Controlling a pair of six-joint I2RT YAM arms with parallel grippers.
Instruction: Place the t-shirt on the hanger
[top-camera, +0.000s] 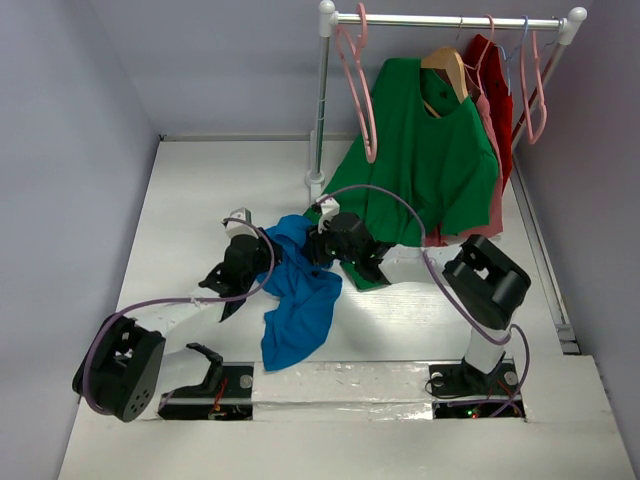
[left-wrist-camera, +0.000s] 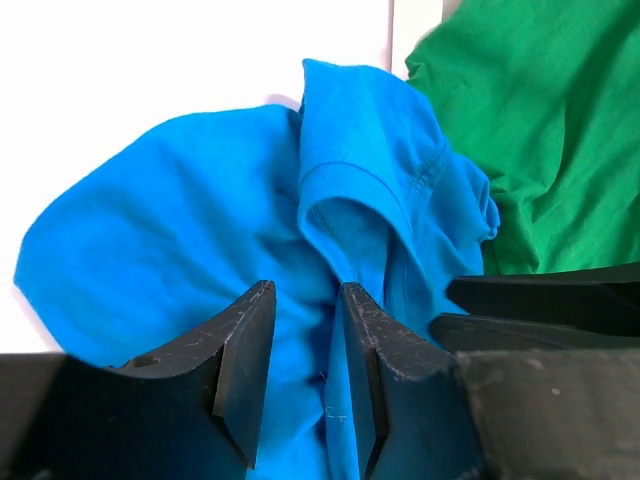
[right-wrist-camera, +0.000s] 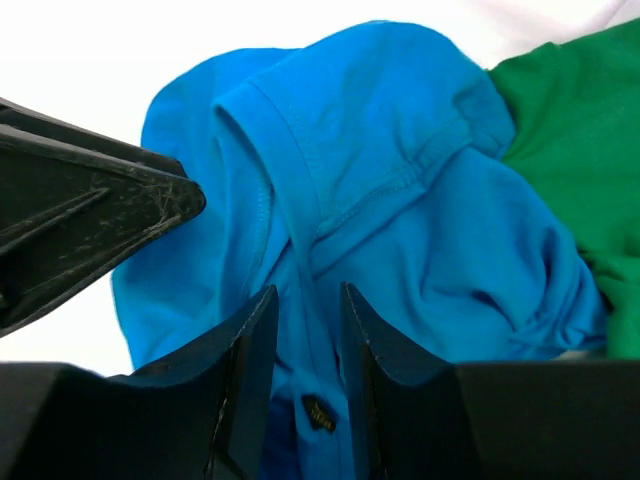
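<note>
A crumpled blue t-shirt (top-camera: 300, 320) lies on the white floor below the rack, touching the hanging green shirt (top-camera: 400, 150). My left gripper (top-camera: 270, 250) is over the shirt's upper left; in its wrist view the open fingers (left-wrist-camera: 240, 370) are over blue cloth (left-wrist-camera: 170, 240). My right gripper (top-camera: 315, 240) hovers at the upper right of the blue shirt; its open fingers (right-wrist-camera: 250, 370) frame a folded edge with a small dark tag. Whether either touches the cloth is unclear.
A rail (top-camera: 440, 20) carries empty pink hangers (top-camera: 370, 140), a wooden hanger (top-camera: 448, 70), and green, pink and red garments. The floor left of the blue shirt is clear.
</note>
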